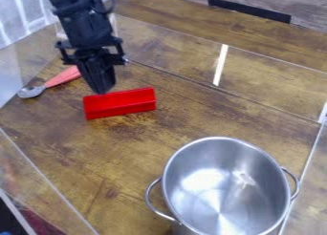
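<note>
My black gripper (98, 78) hangs at the upper left, above and just behind a red rectangular block (120, 103) on the wooden table. It looks shut, with nothing visible between its fingers. A spoon with a red handle (61, 78) and a metal head lies left of the block, partly near the arm. A large steel pot (225, 181) with two side handles stands at the lower right, empty.
Clear panels with white edge strips border the wooden table (217, 115) at the back, sides and lower left. The middle of the table between block and pot is free.
</note>
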